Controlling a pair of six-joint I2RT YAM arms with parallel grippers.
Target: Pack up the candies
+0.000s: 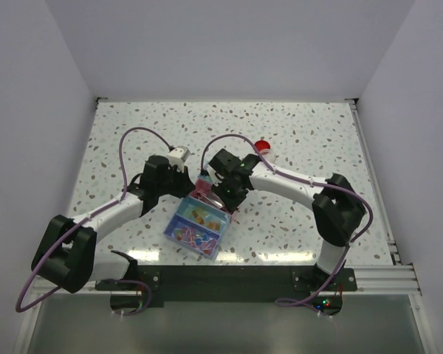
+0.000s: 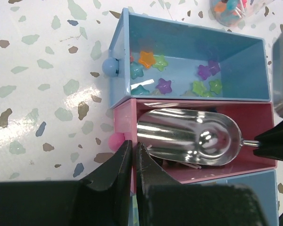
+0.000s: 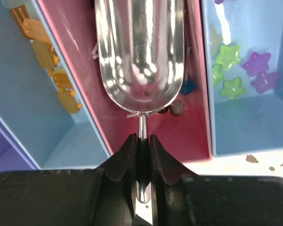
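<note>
A metal scoop [image 2: 193,136] lies inside the pink drawer [image 3: 188,146], its handle [image 3: 142,160] held by my right gripper, which is shut on it. Under and beside the scoop, a few lollipops show, one with a blue head [image 3: 187,87] and one brown [image 3: 177,108]. My left gripper is shut on the end wall of the pink drawer, close to its pink knob [image 2: 116,141]. In the blue drawer [image 2: 198,28] alongside are several star-shaped candies [image 2: 164,85]. Another blue compartment [image 3: 61,150] holds orange and amber candies [image 3: 61,77].
A purple compartment [image 1: 194,237] with colourful candies sits at the near end of the row. Past the blue drawer, a clear container [image 2: 228,10] holds more lollipops. A red-rimmed container [image 1: 262,146] stands behind my right arm. The speckled table is free at the far left and right.
</note>
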